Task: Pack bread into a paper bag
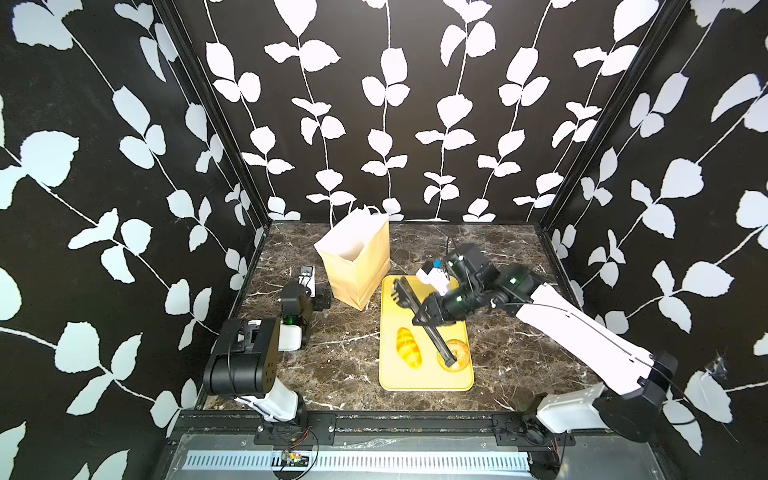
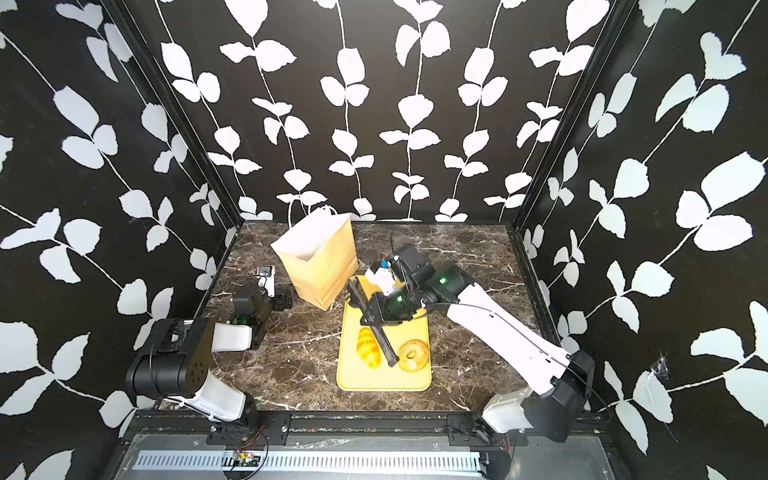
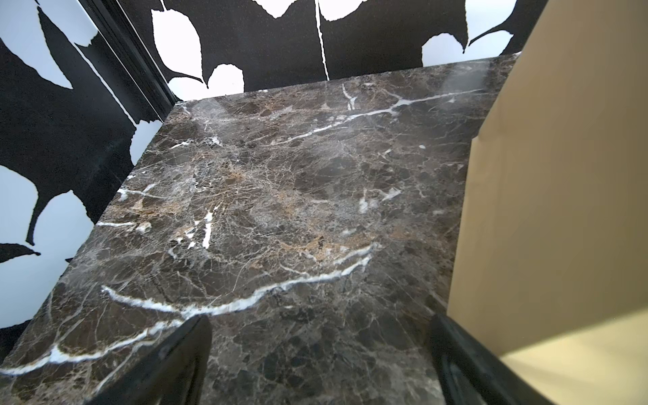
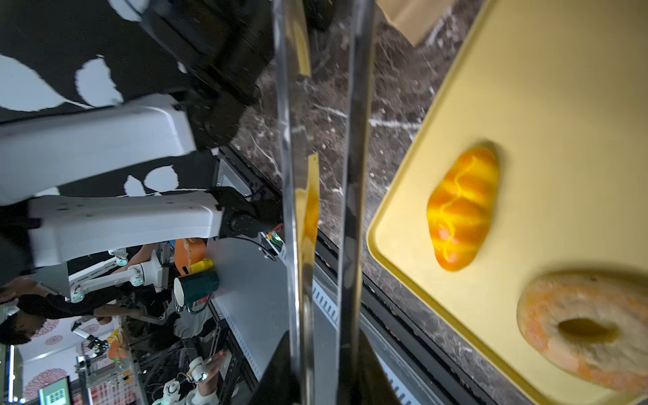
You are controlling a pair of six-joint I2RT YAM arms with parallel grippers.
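Note:
On the yellow tray [image 1: 392,376] lie an orange-yellow striped bread roll [image 4: 465,209] and a round bagel [image 4: 540,317]. Dark tongs [image 1: 436,340] slant above the tray, their arms close together and no bread visible between them. My right gripper [image 1: 426,314] is shut on these tongs around the middle. A brown paper bag [image 1: 368,268] stands upright and open behind the tray's left side; its bottom is out of sight. To the left of the bag, low over the table, my left gripper is open and empty, its fingers [image 3: 182,364] wide apart.
The marble table [image 1: 344,352] is bare between the left arm and the tray, and bare stretches also lie right of the tray. Patterned walls close in the back and sides. The bag's side [image 3: 560,202] stands close to the left gripper's right finger.

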